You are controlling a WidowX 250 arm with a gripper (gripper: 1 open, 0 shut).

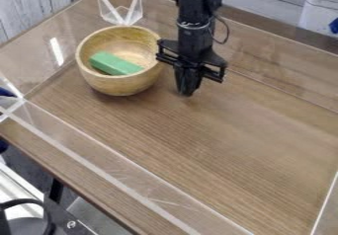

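A black robot arm hangs over the table (pixel 211 165) from the top centre, its gripper (pixel 191 81) low just right of a wooden bowl (pixel 102 82). The gripper looks shut, with nothing visible between its fingers. A green block (pixel 117 65) lies inside the bowl.
A clear plastic rabbit-ear shape (pixel 119 10) lies behind the bowl. The front and right of the table are clear. Dark cables and a gap show past the table's lower left edge.
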